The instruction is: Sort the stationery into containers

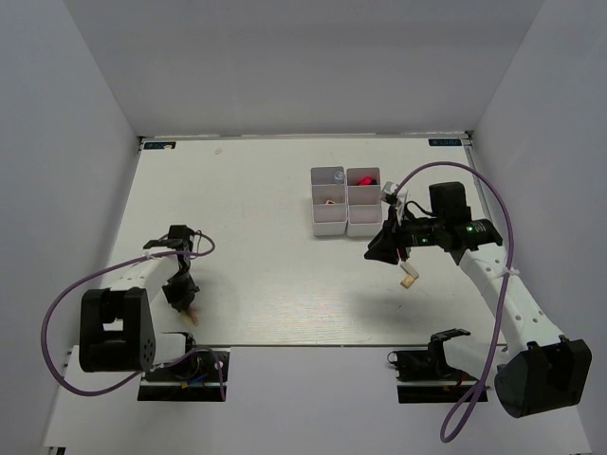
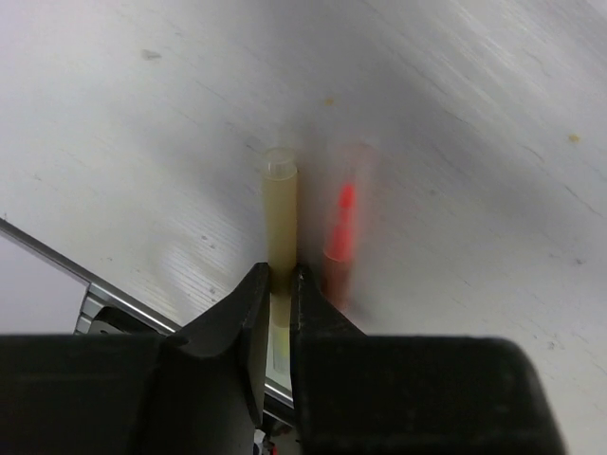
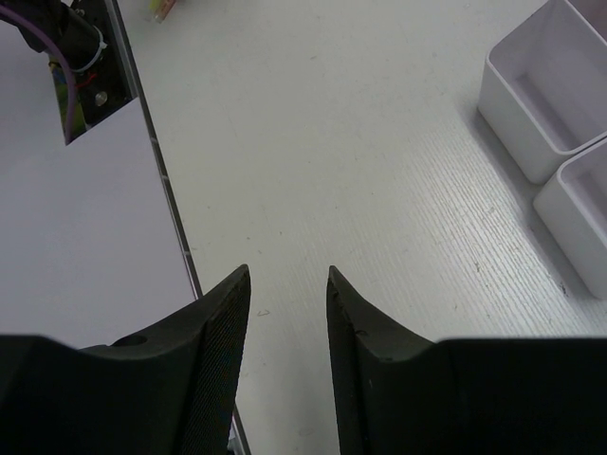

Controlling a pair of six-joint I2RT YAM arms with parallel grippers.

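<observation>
My left gripper is low at the table's near-left edge, shut on a yellow-beige pen with a clear end. A red pen lies close alongside it, slightly blurred. My right gripper is open and empty, above the table beside the grey compartment containers. The grey compartment containers stand at the back centre; a red item sits in the back right compartment, and small items are in left ones.
Small beige blocks lie on the right of the table, below the right arm. The middle and back left of the table are clear. Walls bound both sides.
</observation>
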